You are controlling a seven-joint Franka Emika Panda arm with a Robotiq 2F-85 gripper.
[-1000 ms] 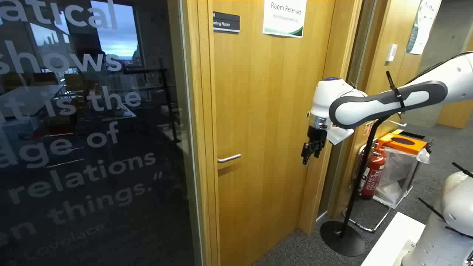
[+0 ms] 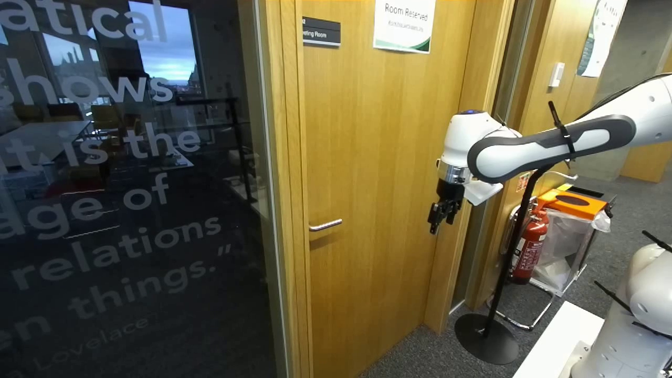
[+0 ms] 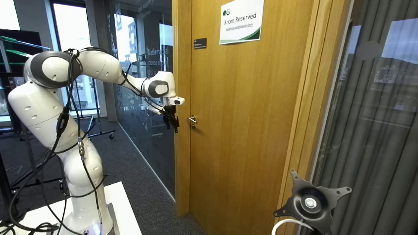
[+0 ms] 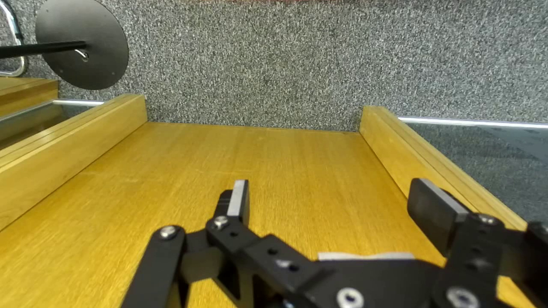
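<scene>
A closed wooden door [image 2: 378, 157] fills the middle of both exterior views, with a silver lever handle [image 2: 325, 224] near its left edge. In the second exterior view the handle [image 3: 192, 119] shows at the same edge. My gripper [image 2: 443, 223] points downward in front of the door, apart from the handle. From the wrist view, the gripper stands open, its fingers [image 4: 237, 200] wide apart with nothing between them. Below them lie the door's lower face [image 4: 246, 154] and the carpet. The handle can be seen in the wrist view.
A black stand [image 2: 486, 338] rises from the carpet right of the door frame, near a red fire extinguisher [image 2: 529, 245] and an orange-topped bin [image 2: 574, 205]. Dark glass [image 2: 138, 252] flanks the door. The carpet [image 4: 257, 61] before the door is clear.
</scene>
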